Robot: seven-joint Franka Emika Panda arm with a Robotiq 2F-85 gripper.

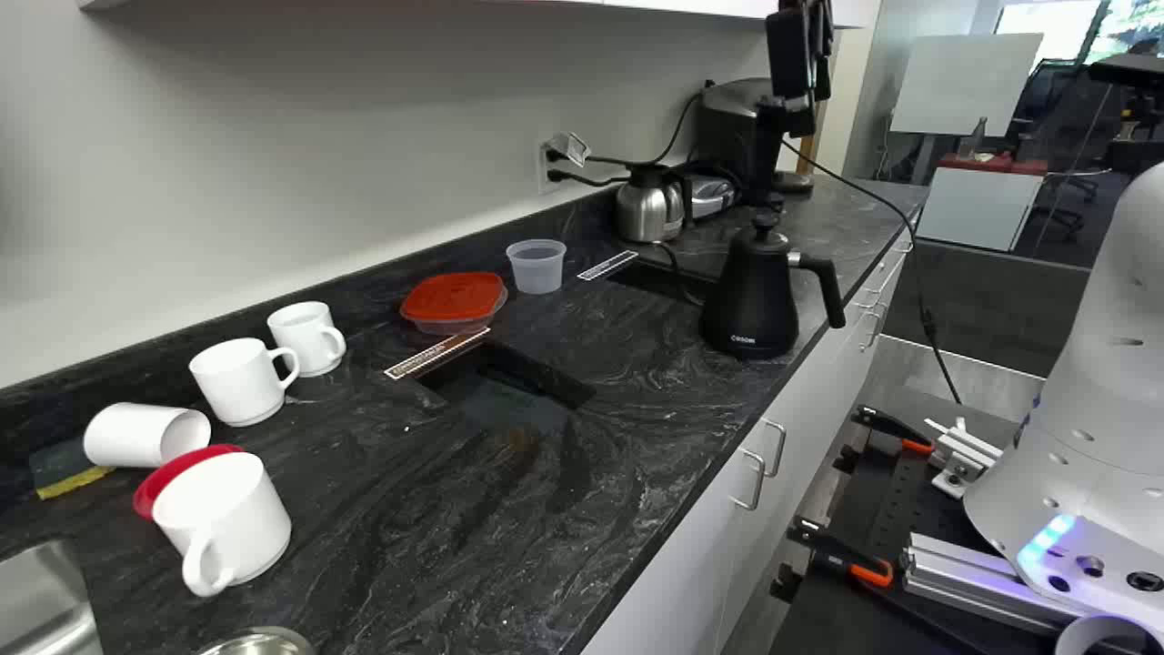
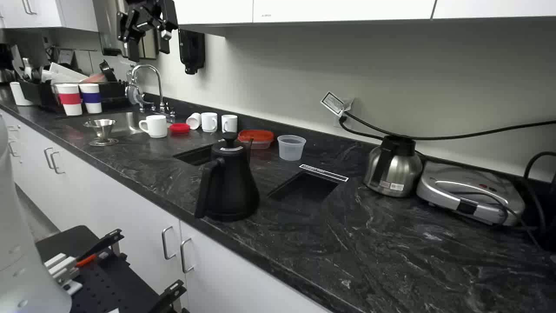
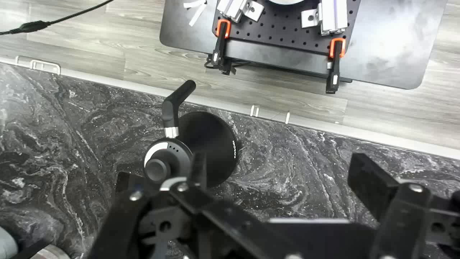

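My gripper is open and empty in the wrist view, its two dark fingers spread wide above the counter. It hangs high over the worktop at the upper left in exterior view 2, where the gripper (image 2: 149, 48) points downward, touching nothing. A black gooseneck kettle (image 1: 750, 289) stands upright near the counter's front edge, its handle reaching out past that edge. From above, the kettle (image 3: 207, 142) lies behind the left finger, which covers part of it. A red-lidded container (image 1: 453, 297) and a clear plastic tub (image 1: 536, 267) sit along the wall.
Several white mugs (image 1: 238, 382) crowd the left end, one on its side. Two dark rectangular openings (image 1: 507, 382) break the dark counter. A steel carafe (image 2: 394, 167) and a silver appliance (image 2: 469, 193) stand by the wall. White cabinets (image 2: 344, 10) overhang the counter.
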